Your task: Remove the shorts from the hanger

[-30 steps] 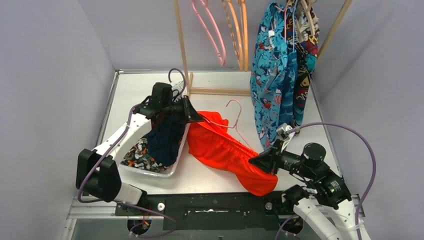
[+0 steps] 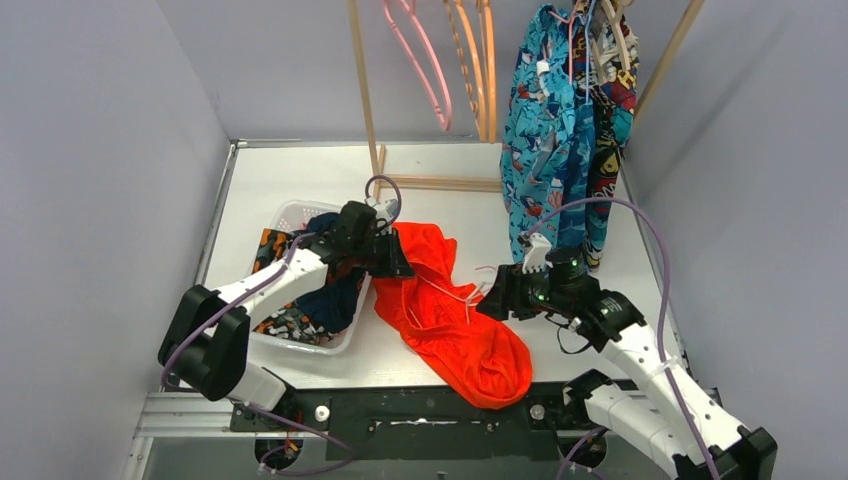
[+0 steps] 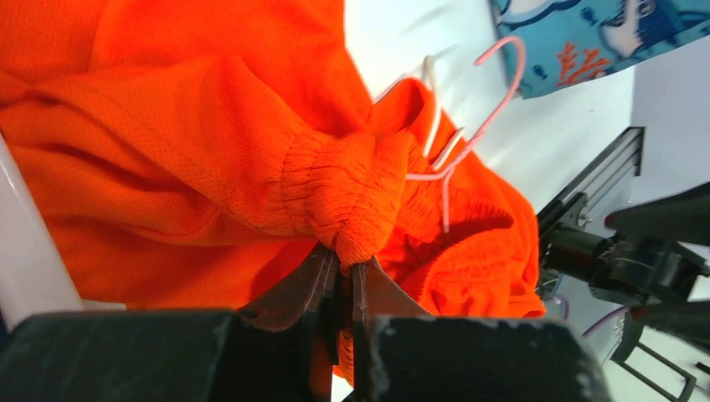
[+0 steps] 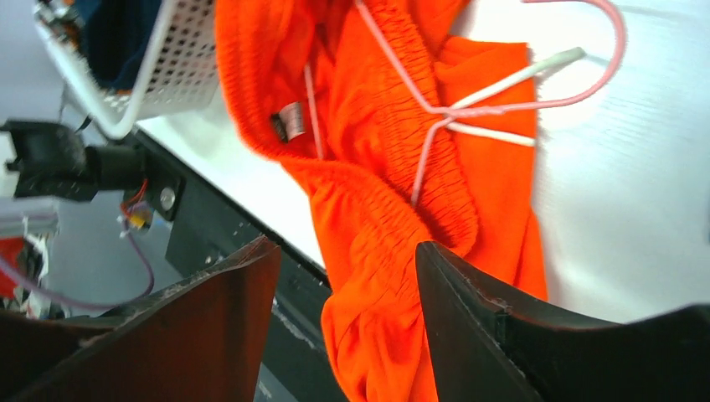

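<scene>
Orange-red shorts lie spread on the white table, their gathered waistband bunched upward. My left gripper is shut on the waistband cloth at its left end. A pink hanger with white drawstrings beside its neck lies along the waistband opening; parts of it are hidden under the fabric. Its hook points toward the back of the table in the left wrist view. My right gripper stands open above the right part of the shorts, nothing gripped, with the hanger beyond its fingertips.
A white basket holding dark and patterned clothes stands at the left, under my left arm. Blue patterned clothing hangs at the back right. Empty hangers hang above the back. Bare table lies behind the shorts.
My right gripper has opened and moved left off the waistband's right end. The left gripper has come down and right, holding the cloth. The once-taut waistband is slack, and the hanger has shifted.
</scene>
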